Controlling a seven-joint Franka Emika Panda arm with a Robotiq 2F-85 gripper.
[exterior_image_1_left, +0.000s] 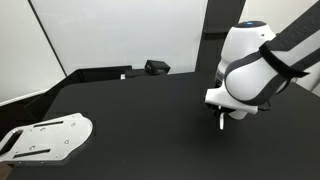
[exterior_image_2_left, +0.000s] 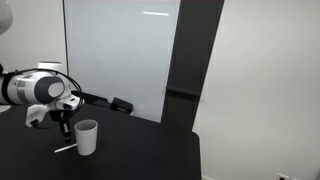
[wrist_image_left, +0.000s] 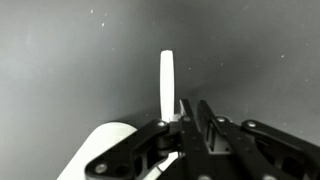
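Observation:
A thin white stick lies on the black tabletop in the wrist view, its lower end running down beside my fingers. To the left of the fingers, a white cup is partly cut off by the frame's bottom edge. My gripper is part open, with a narrow gap and nothing visible between its fingertips. In exterior view 2 the cup stands upright, close to the gripper, and the stick is low beside it. Exterior view 1 shows the stick just under the gripper; the fingertips are hard to make out there.
A white slotted plate occupies the left side of exterior view 1. A small black box stands near the back edge. The middle of the black table is clear.

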